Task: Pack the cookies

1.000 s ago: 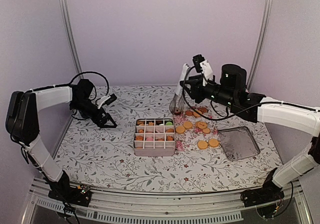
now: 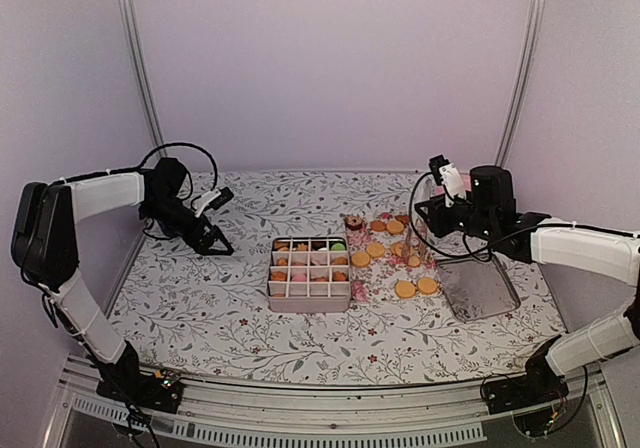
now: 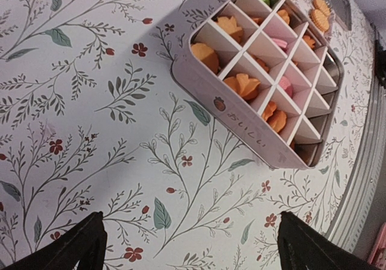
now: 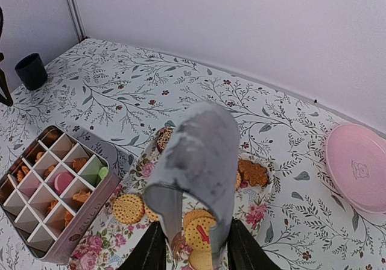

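Observation:
The divided box [image 2: 310, 298] in the middle of the table has cookies in its compartments, with a green one [image 4: 103, 173] and a pink one [image 4: 63, 182] among them. Right of it, several round cookies [image 2: 405, 289] lie on a floral cloth. A pair of pale, see-through tongs [image 4: 196, 140] is gripped between the black fingers of my right gripper [image 2: 428, 215]. The tongs' arms straddle a round cookie with a red mark [image 4: 196, 234]; contact cannot be judged. Away to the left, my left gripper is open and empty above bare table.
A metal tray [image 2: 480, 288] lies at the right, near the right arm. Behind that arm is a pink plate [image 4: 360, 166]. A dark cup [image 4: 31, 71] stands at the far left. The table left of the box is clear.
My right gripper and the tongs have moved right and down, from above the chocolate-coloured ring cookie to the cookies at the cloth's right side. The left arm has stayed still.

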